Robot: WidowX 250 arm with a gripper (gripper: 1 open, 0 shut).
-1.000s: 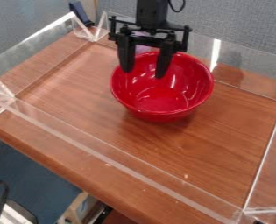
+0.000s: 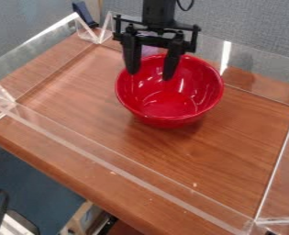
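A large red bowl (image 2: 169,99) stands on the wooden table (image 2: 85,128), toward the back centre. My black gripper (image 2: 151,64) hangs down over the bowl's back part, its two fingers apart, open, one near the left side and one near the middle. I see nothing held between them. Whether the fingertips touch the bowl cannot be told from this view.
Clear acrylic walls (image 2: 134,180) edge the table on its sides. The wooden surface in front of and left of the bowl is free. A blue object (image 2: 84,13) sits at the back left corner, and cables lie beyond the front left edge.
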